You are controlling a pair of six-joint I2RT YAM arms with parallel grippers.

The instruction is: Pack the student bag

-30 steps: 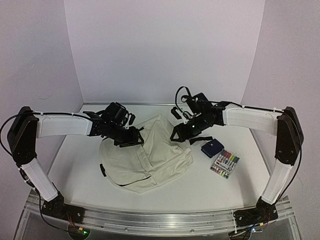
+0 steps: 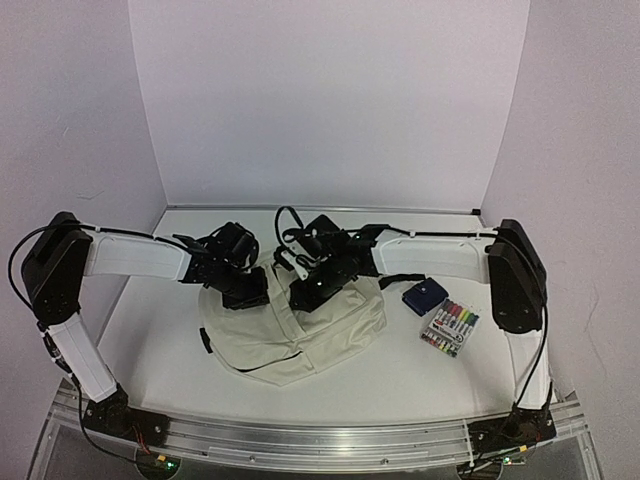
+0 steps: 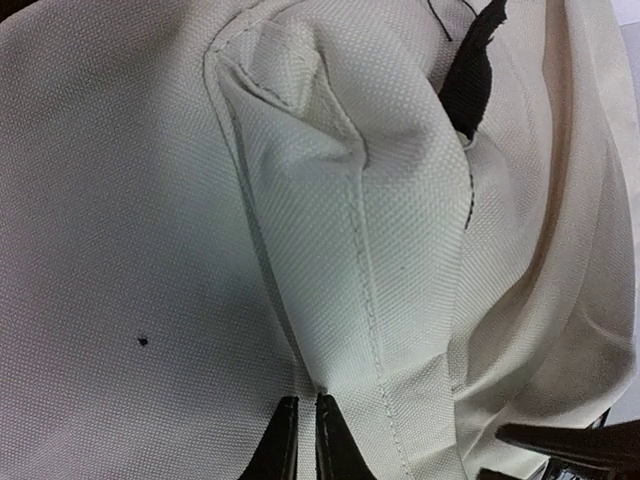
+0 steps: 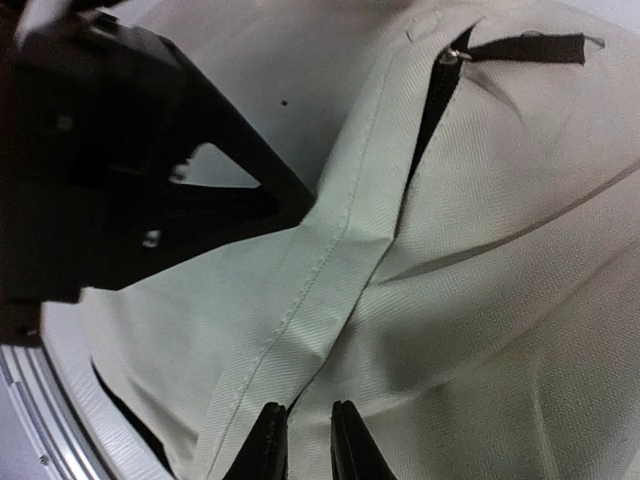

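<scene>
A cream cloth bag (image 2: pixel 265 345) lies flat and wrinkled in the middle of the table. My left gripper is low over a stitched flap edge of the bag (image 3: pixel 395 260); a narrow gap shows between its fingers, but whether cloth is pinched there is unclear. Just right of it, my right gripper stands slightly open above the seam of the same flap. Bag cloth shows behind its fingertips. Along that flap, the right wrist view shows part of a dark zipper (image 4: pixel 432 105) with a black tab (image 4: pixel 530 48). The bag's inside is hidden.
Right of the bag lie a dark blue pouch (image 2: pixel 425 296) and a clear case of coloured markers (image 2: pixel 450 328). A black strap (image 2: pixel 402 280) reaches out from the bag's right side. The two grippers are close together; bare table lies in front.
My right gripper has swung left and lower over the bag, ending close beside the left one. The left gripper has shifted slightly left. Bag, pouch and markers stay in place.
</scene>
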